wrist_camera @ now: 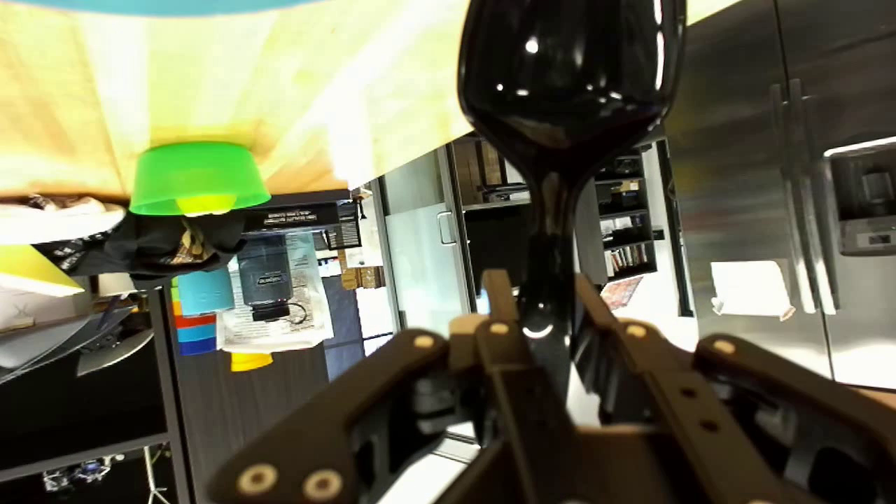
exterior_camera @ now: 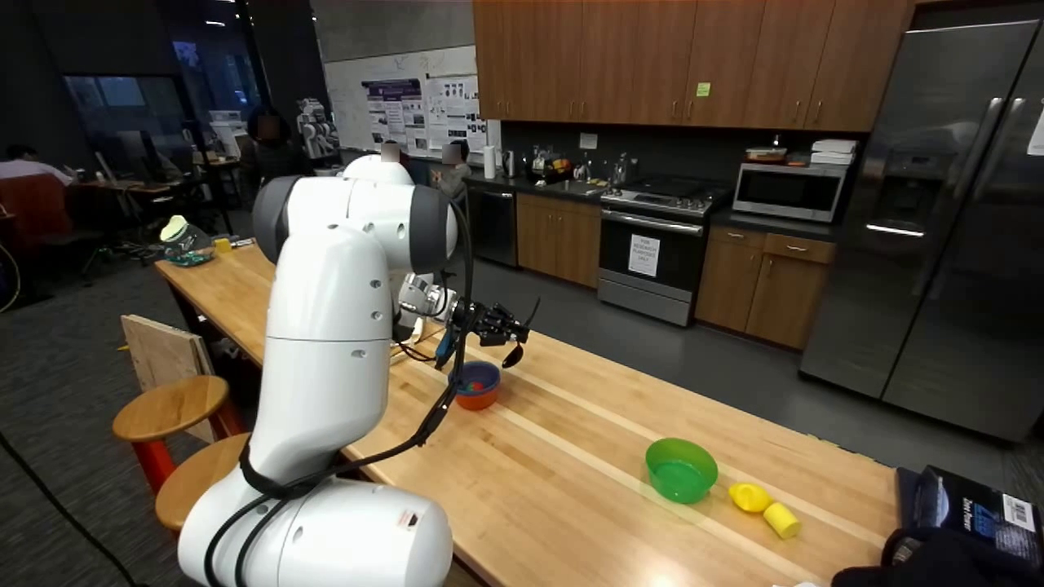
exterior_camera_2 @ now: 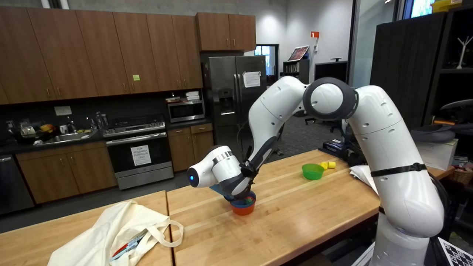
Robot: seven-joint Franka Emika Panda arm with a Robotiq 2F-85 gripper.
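Note:
A black spoon (wrist_camera: pixel 572 71) fills the upper middle of the wrist view, bowl end up, its handle between the fingers of my gripper. My gripper is shut on that handle. In exterior view 1 the spoon's dark head (exterior_camera: pixel 513 356) hangs below the gripper (exterior_camera: pixel 509 329), above the table and to the right of an orange-and-blue bowl (exterior_camera: pixel 476 399). Small red and green bits show inside this bowl. From exterior view 2, my arm hides the gripper and covers part of the orange bowl (exterior_camera_2: pixel 242 210).
Farther along the table (exterior_camera: pixel 548 460) stands a green bowl (exterior_camera: pixel 682 471), with a yellow lemon-like piece (exterior_camera: pixel 749 497) and a yellow cylinder (exterior_camera: pixel 782 519) beside it. A cream cloth bag (exterior_camera_2: pixel 113 235) lies on the adjoining table. Clear wood separates the two bowls.

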